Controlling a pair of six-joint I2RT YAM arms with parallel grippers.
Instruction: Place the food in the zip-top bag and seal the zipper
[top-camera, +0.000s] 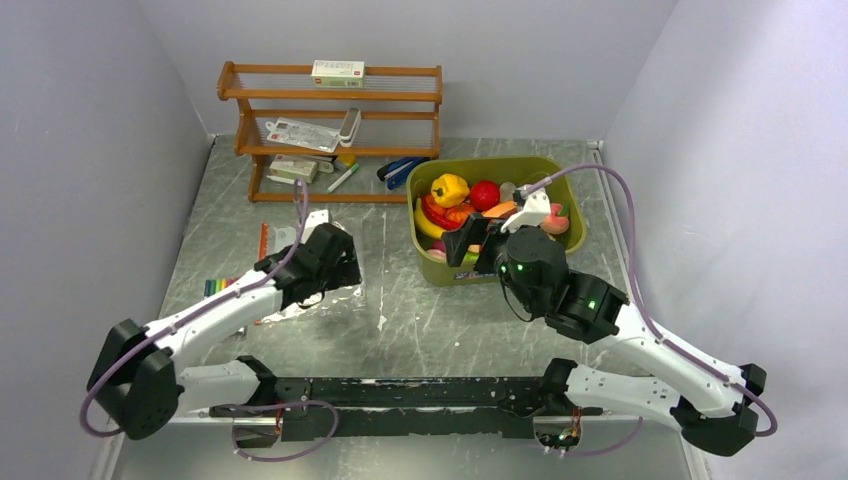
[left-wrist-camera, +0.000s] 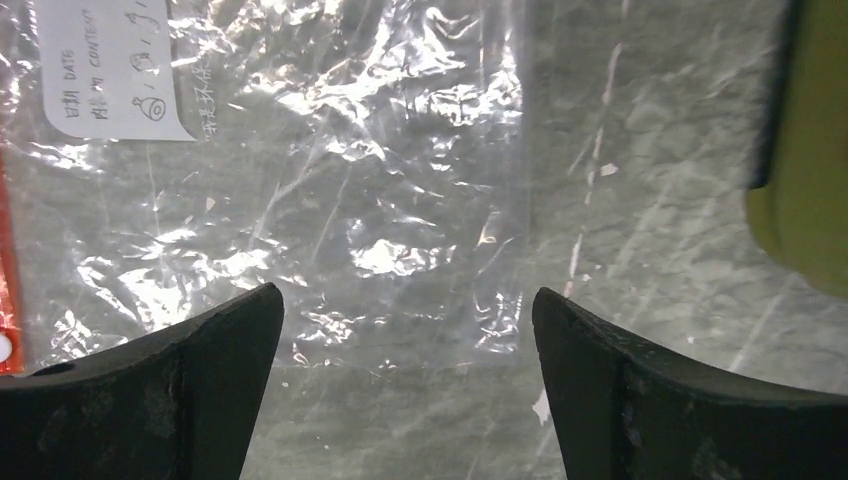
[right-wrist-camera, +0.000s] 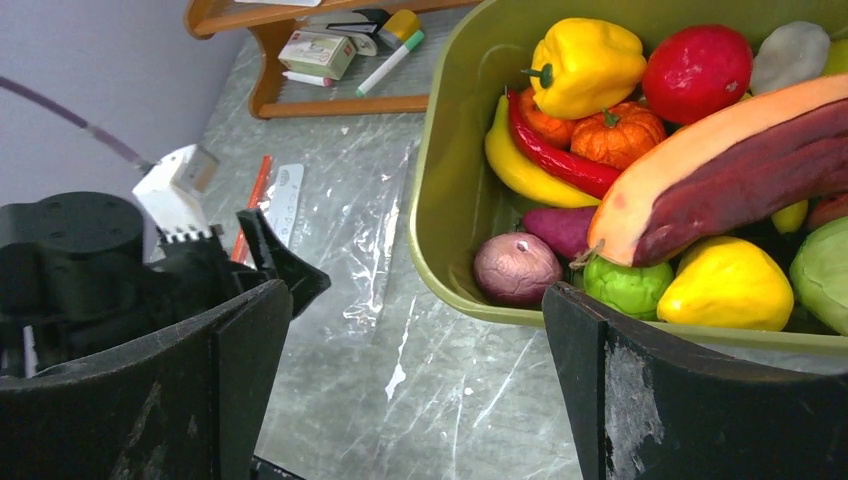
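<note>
Flat on the table lies the clear zip top bag (left-wrist-camera: 350, 215), with a white label and a red-orange zipper strip (left-wrist-camera: 8, 290) along its left side. My left gripper is over the bag, its two fingers apart with the bag, table and edge of the green bin visible beyond. The green bin (top-camera: 432, 268) holds the food: a yellow pepper (right-wrist-camera: 598, 65), a red pepper (right-wrist-camera: 560, 160), a banana (right-wrist-camera: 525, 170), a long orange-and-maroon item (right-wrist-camera: 700, 180) and several others. Open and empty, my right gripper hangs above the bin's front left part.
A wooden rack (top-camera: 340, 96) with boxes and stationery stands behind the bag. Coloured strips (top-camera: 218, 287) lie at the far left, partly behind the left arm. Bare table (top-camera: 430, 335) stretches in front of the bin.
</note>
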